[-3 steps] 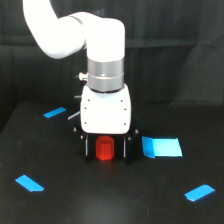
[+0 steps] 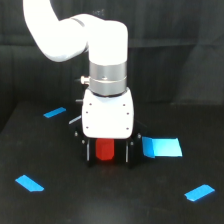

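Observation:
A small red block [image 2: 105,150] rests on the black table below the white arm, near the middle of the camera view. My gripper [image 2: 107,154] points down over it and is open. Its thin dark fingers [image 2: 88,154] stand to the left and right of the block, and dark gaps seem to show on both sides. The white gripper body hides what lies behind the block's top. How high the fingertips are above the table is hard to judge.
A light blue flat piece [image 2: 166,147] lies close to the gripper's right. Blue tape marks the table at back left [image 2: 55,112], front left [image 2: 29,184] and front right [image 2: 199,192]. The front middle is clear, and a dark curtain [image 2: 175,60] hangs behind.
My arm and gripper have come slightly down and to the right. The red block appears to be in the same place, with the gripper body now lower over it.

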